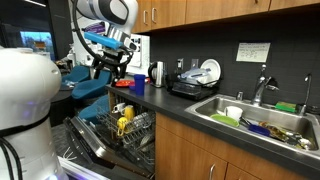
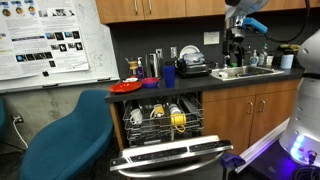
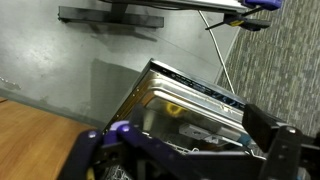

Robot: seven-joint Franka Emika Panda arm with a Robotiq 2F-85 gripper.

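Observation:
My gripper stands open in the wrist view, its dark fingers wide apart with nothing held between them. In exterior view 1 the gripper (image 1: 107,73) hangs high, well above the open dishwasher. The dishwasher door (image 2: 172,156) is lowered, and its rack (image 2: 150,127) is pulled out. A yellow item (image 2: 178,121), its exact kind unclear, sits at the rack among other dishes. Beneath the gripper, the wrist view shows the metallic door (image 3: 185,98) and part of the rack.
The dark counter (image 1: 170,102) carries a blue container (image 1: 139,85), a red plate (image 2: 125,92) and a dish rack (image 1: 190,88) with plates. To the right, the sink (image 1: 270,117) holds several items. A blue chair (image 2: 65,135) stands left of the dishwasher.

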